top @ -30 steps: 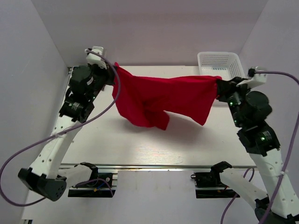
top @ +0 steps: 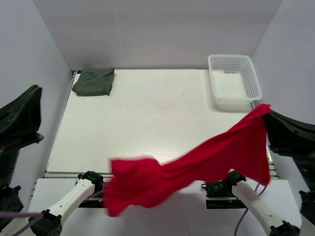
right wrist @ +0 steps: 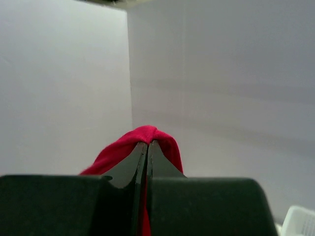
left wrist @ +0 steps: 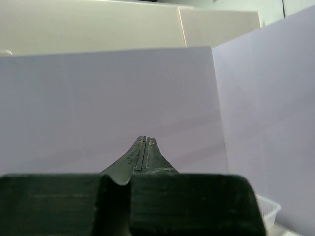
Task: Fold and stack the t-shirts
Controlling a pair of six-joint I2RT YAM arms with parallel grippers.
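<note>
A red t-shirt point(top: 221, 152) hangs in the air from my right gripper, which is shut on its top edge; its blurred loose end trails down to the left, over the table's front edge. My left gripper is raised and shut, with nothing showing between its fingers; in the top view it is at the far left, clear of the red cloth. A folded dark green t-shirt point(top: 92, 82) lies at the table's back left.
A white perforated basket point(top: 234, 81) stands at the back right. The middle of the white table point(top: 142, 118) is bare. Grey walls surround it at back and sides.
The red shirt was stretched between both grippers; its left end has left my left gripper and swung down. Both arms have moved up and outward from over the table.
</note>
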